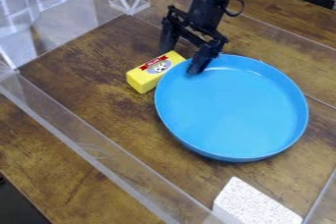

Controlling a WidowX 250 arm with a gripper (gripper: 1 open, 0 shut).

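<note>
A black gripper (187, 43) at the end of a dark arm reaches down at the top centre, its fingers spread open over the upper left edge of a blue round bowl or tray (233, 110). A yellow box (148, 77) with a red and white label lies just left of the blue item, below the gripper. Whether the fingers touch either thing is hard to tell.
Clear walls border the brown wooden floor (79, 130) on several sides. A white block (256, 203) lies at the bottom right. The left part of the floor is free.
</note>
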